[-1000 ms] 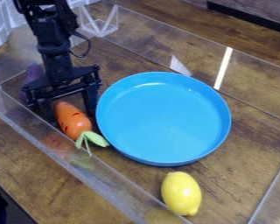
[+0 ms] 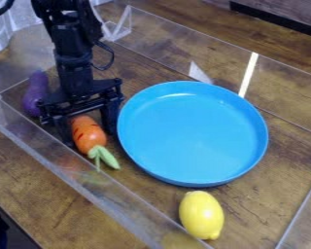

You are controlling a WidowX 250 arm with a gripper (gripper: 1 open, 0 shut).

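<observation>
My black gripper point(image 2: 82, 111) is low at the left, open, with its fingers down around the upper end of an orange toy carrot point(image 2: 88, 134) that has pale green leaves. Whether the fingers touch the carrot cannot be told. A purple object point(image 2: 38, 94), partly hidden by the gripper, lies just to its left. A large blue plate point(image 2: 192, 134) is right beside the gripper and carrot, on their right.
A yellow lemon point(image 2: 201, 215) lies below the plate at the lower right. Clear walls point(image 2: 145, 218) border the wooden surface point(image 2: 262, 209). There is bare wood behind the plate and to its right.
The gripper has shifted slightly to the right. The blue plate has moved a little to the right too, and the carrot slightly so.
</observation>
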